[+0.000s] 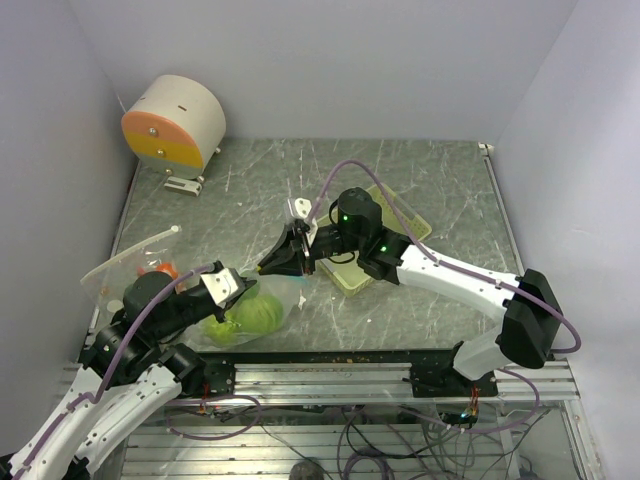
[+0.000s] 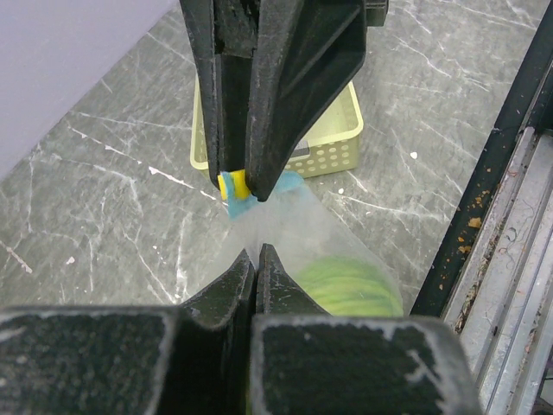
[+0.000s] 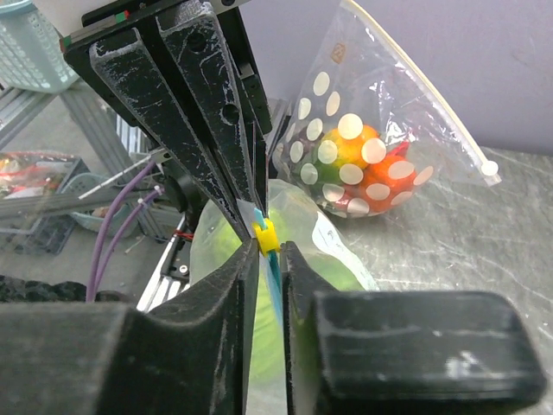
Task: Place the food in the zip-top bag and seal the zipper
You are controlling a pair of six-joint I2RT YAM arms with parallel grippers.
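Observation:
Inside the clear zip top bag (image 1: pixel 290 298), round green food (image 1: pixel 262 312) lies near the table's front edge. My left gripper (image 1: pixel 243 287) is shut on the bag's top edge, beside the zipper. A small yellow slider (image 3: pixel 266 235) sits on the blue zipper strip, close by the left fingertips in the right wrist view. My right gripper is part open, a narrow gap between its fingers, with the slider and strip at that gap. In the left wrist view its fingers (image 2: pixel 275 95) stand on both sides of the slider; whether they press on it cannot be told.
A second bag (image 3: pixel 346 112) with white dots and orange, red and green food stands at the table's left. Behind the right gripper is a pale yellow-green basket (image 1: pixel 352 280). A cream drum-shaped box (image 1: pixel 190 115) stands at the back left. The back middle is clear.

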